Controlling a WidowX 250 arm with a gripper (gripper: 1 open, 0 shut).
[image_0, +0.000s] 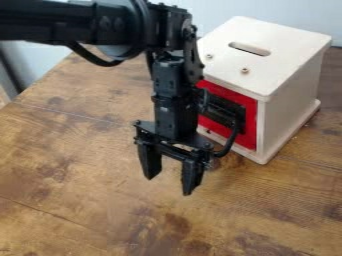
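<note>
My black gripper (170, 172) hangs over the wooden table, left and in front of a pale wooden box (273, 65), its two fingers pointing down and standing apart with nothing seen between them. The box has a slot in its top, small knobs and a red front panel (245, 140), which my arm partly hides.
The brown tabletop (94, 210) is clear in front and to the left. A white wall stands behind, and the table's back edge shows at the upper left.
</note>
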